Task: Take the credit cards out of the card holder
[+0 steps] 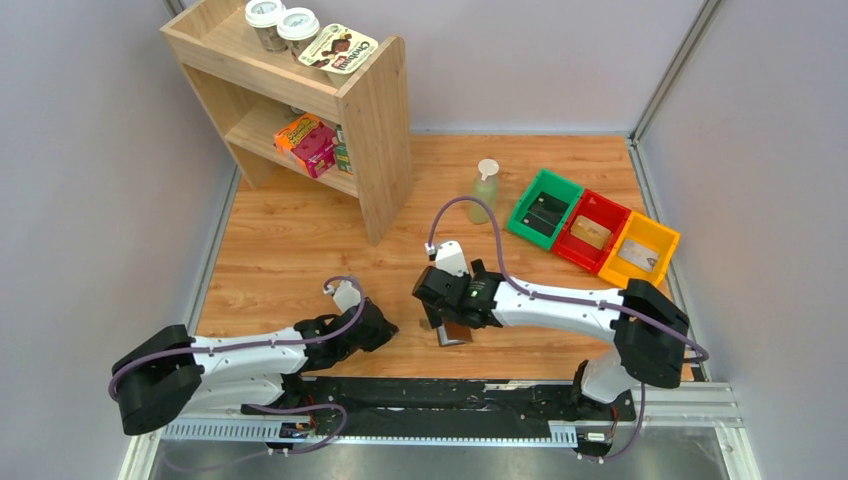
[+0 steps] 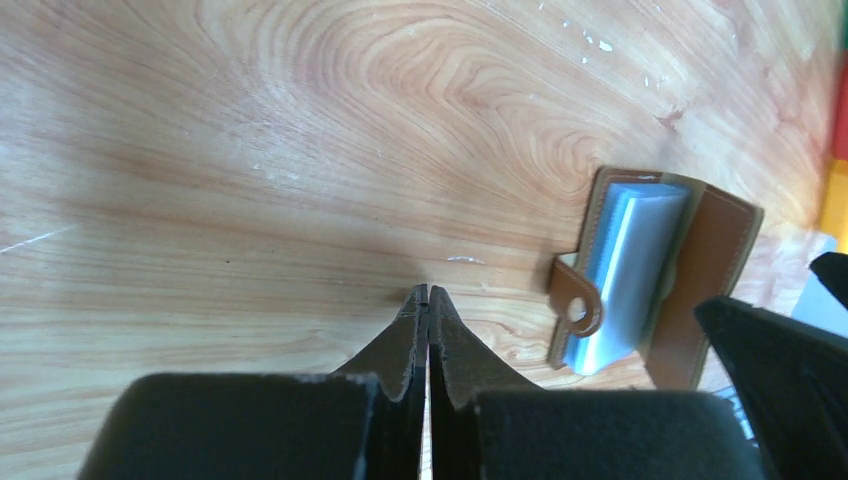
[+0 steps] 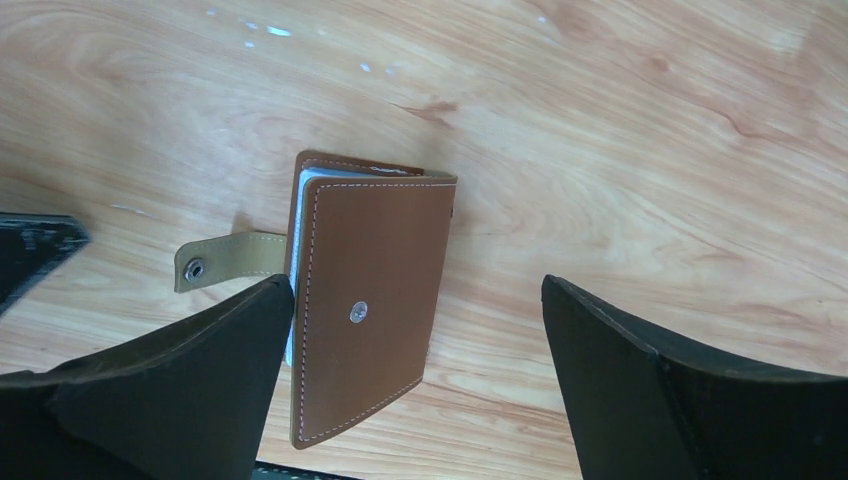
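Note:
The brown leather card holder (image 3: 375,290) lies on the table. Its front cover stands partly raised, with the strap (image 3: 235,258) sticking out to the left in the right wrist view. Under the cover a pale blue stack (image 2: 635,270) shows in the left wrist view; I cannot tell single cards in it. My right gripper is open over the holder, its left fingertip at the cover's free edge and the other finger off to the right side. My left gripper is shut with nothing between its fingers, just left of the strap, low over the wood.
A green, red and yellow bin set (image 1: 594,228) stands at the back right with flat items inside. A bottle (image 1: 484,190) is behind the right arm, and a wooden shelf (image 1: 385,140) at the back left. Between shelf and arms the table is bare.

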